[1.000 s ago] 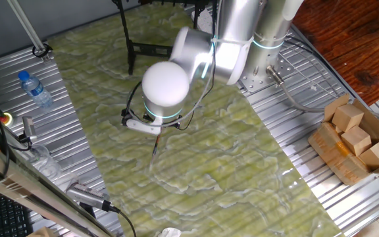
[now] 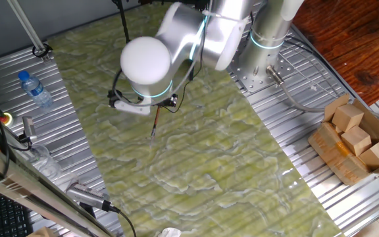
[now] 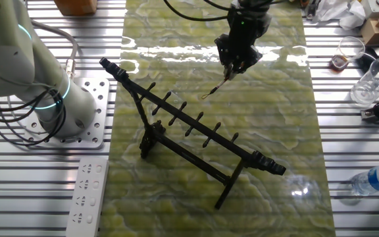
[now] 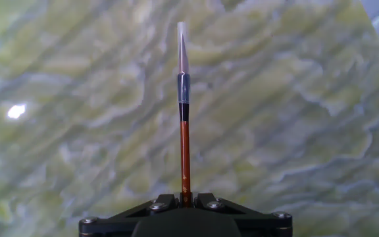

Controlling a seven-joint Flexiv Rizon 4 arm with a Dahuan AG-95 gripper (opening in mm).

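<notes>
A slim brush with a reddish-brown handle, a black and bluish ferrule and a pale pointed tip juts straight out from my gripper, whose black fingers are shut on the handle. In exterior view 2 the gripper hangs above the green mat, near the black rack, with the brush end close to the rack's top bar in the picture. The rack has a row of small pegs, and no brush hangs on it. In exterior view 1 the brush angles down beneath the wrist; the arm hides most of the rack.
On the right an open cardboard box holds wooden blocks. A water bottle stands left of the green mat. A white power strip lies beside the arm's base. Glass cups stand at the mat's far side. Much of the mat is bare.
In exterior view 1 the arm and the held brush have moved up and left, toward the rack. The rack, visible earlier, is now mostly covered by the arm. The grip stays shut.
</notes>
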